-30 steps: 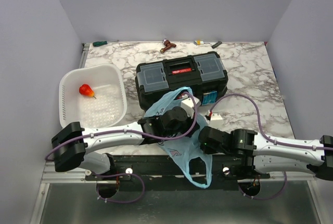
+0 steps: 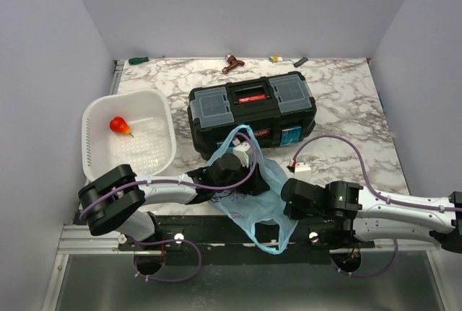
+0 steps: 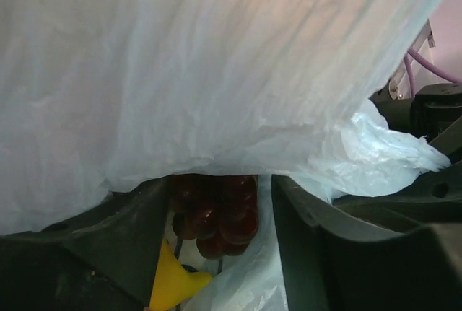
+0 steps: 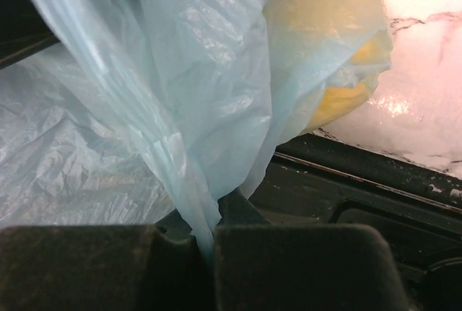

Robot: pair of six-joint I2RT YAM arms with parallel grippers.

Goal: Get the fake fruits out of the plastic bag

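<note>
The light-blue plastic bag [image 2: 254,208] sits on the table in front of the toolbox, its mouth spread between my two arms. My left gripper reaches into it, fingers part open. Beyond and between its fingers is a cluster of dark red grapes [image 3: 220,218], not gripped. A yellow fruit [image 3: 173,281] lies just below them. Bag film hangs across the upper part of the left wrist view. My right gripper is shut on a gathered fold of the bag [image 4: 195,174]. Through the film, a yellow fruit [image 4: 325,8] shows in the right wrist view.
A white bin [image 2: 155,149] at the left holds a red pepper-like fruit [image 2: 120,125]. Behind the bag stands a black toolbox [image 2: 249,109]. A screwdriver, a brown item and small tools lie along the back edge. The right side of the table is clear.
My left gripper has gone down into the bag and slightly to the left. The right arm went a little right, the bag's edge moving with it.
</note>
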